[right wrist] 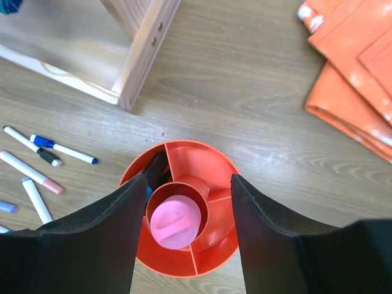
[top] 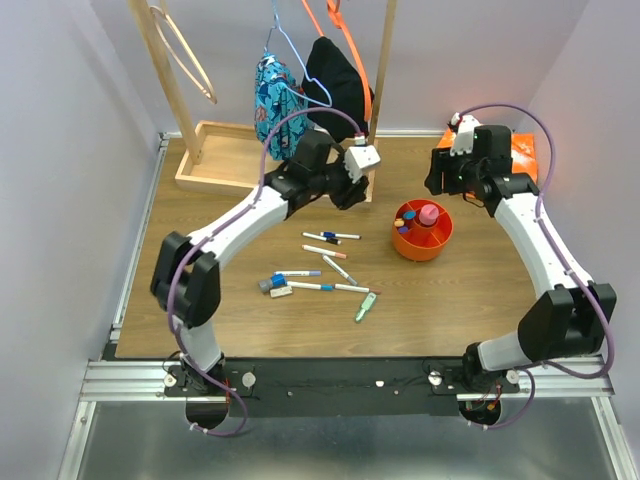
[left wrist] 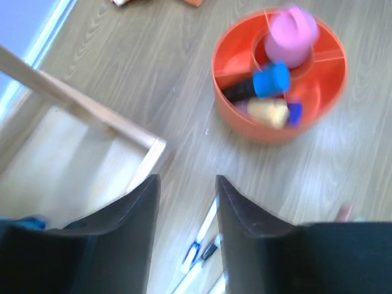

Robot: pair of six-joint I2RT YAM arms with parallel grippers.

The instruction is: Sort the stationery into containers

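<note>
An orange divided container (top: 424,247) holds a pink object (right wrist: 177,222) and several small dark, blue and tan items. My right gripper (top: 443,170) hangs over it, open, with nothing visible between its fingers. My left gripper (top: 350,190) is left of the container, above the wooden tray's front edge, open and blurred in its wrist view. Several pens and markers (top: 325,251) lie loose on the table below it, with a blue-grey cylinder (top: 278,283), a small white block (top: 281,291) and a pale green item (top: 365,307).
A wooden tray and frame (top: 210,155) at the back carry hangers with a blue patterned bag (top: 280,100) and a black one (top: 335,85). Orange fabric (right wrist: 349,73) lies at the back right. The table's left side and front right are clear.
</note>
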